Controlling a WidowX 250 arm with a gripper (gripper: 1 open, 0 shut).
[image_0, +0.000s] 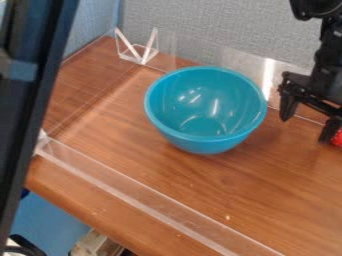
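Observation:
A teal plastic bowl sits in the middle of the wooden table. My black gripper is low at the right, beside the bowl, with its fingers spread open. A red object lies at the right edge by the fingers, mostly hidden by the gripper and cut off by the frame.
Clear plastic strips run along the table's front left and back edges, with a white bracket at the back left. A grey wall stands behind. The wood in front of the bowl is clear.

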